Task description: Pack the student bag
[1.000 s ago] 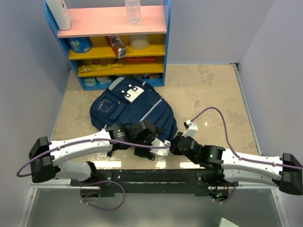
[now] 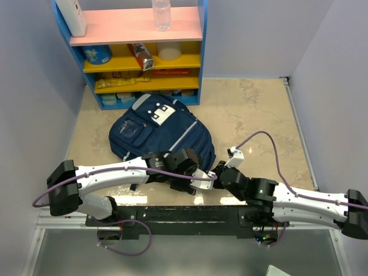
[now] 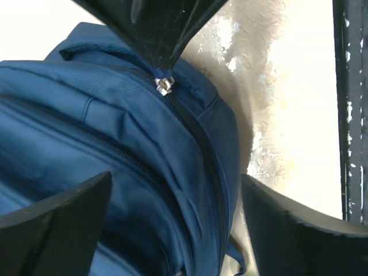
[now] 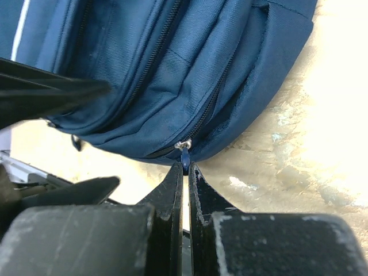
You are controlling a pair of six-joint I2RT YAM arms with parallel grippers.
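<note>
The navy student bag (image 2: 158, 126) lies on the table with its zippers along the near side. In the right wrist view my right gripper is shut on a blue zipper pull (image 4: 184, 155) hanging from a metal slider at the bag's lower edge. My left gripper hovers open over the bag's zippered side (image 3: 144, 144), with nothing between its fingers. Dark fingers of the right gripper also show at the top of the left wrist view, holding the pull.
A shelf unit (image 2: 132, 34) with bottles, packets and containers stands at the back left. The tabletop (image 2: 259, 126) is clear to the right. The two arms are close together at the front.
Both arms have shifted slightly rightward in the top view, my right gripper still at the bag's near right side. The bag looks almost unchanged.
</note>
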